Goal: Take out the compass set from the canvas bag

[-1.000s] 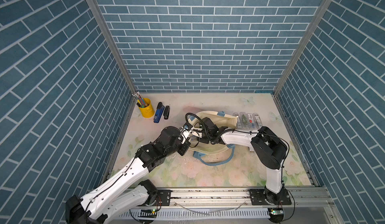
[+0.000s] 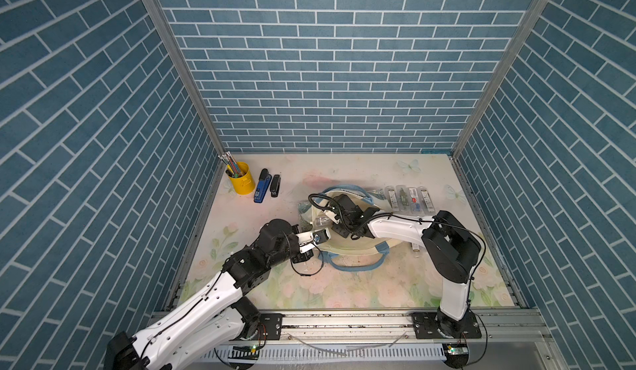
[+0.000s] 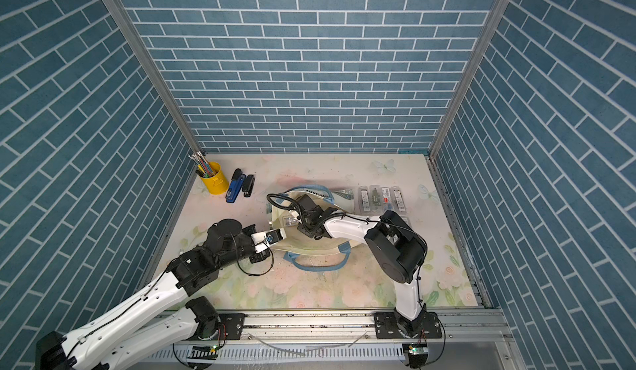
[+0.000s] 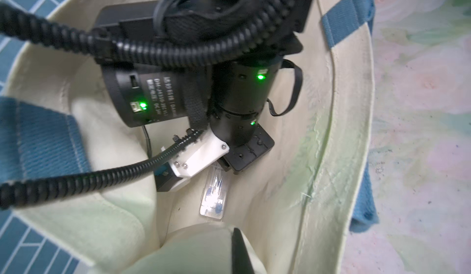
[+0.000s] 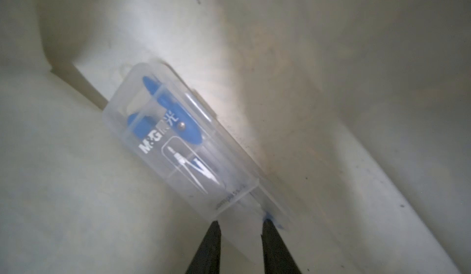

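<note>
The cream canvas bag (image 2: 357, 247) with blue straps lies open mid-table. Inside it, the clear compass set with blue compasses lies on the floor, also visible in the left wrist view (image 4: 214, 195). My right gripper reaches into the bag, fingertips apart at the lower end of the case with nothing clearly held between them. My left gripper (image 2: 311, 240) is at the bag's left rim; in the left wrist view a dark finger shows at the bottom against canvas, and the gripper is shut.
A yellow pen cup (image 2: 242, 181), a blue stapler (image 2: 261, 186) and a black stapler (image 2: 275, 185) stand at back left. Several clear cases (image 2: 410, 199) lie right of the bag. The front of the table is mostly clear.
My left gripper has shifted down toward the front, along the bag's left side. The bag's back rim and strap have changed shape. The right arm has moved only slightly.
</note>
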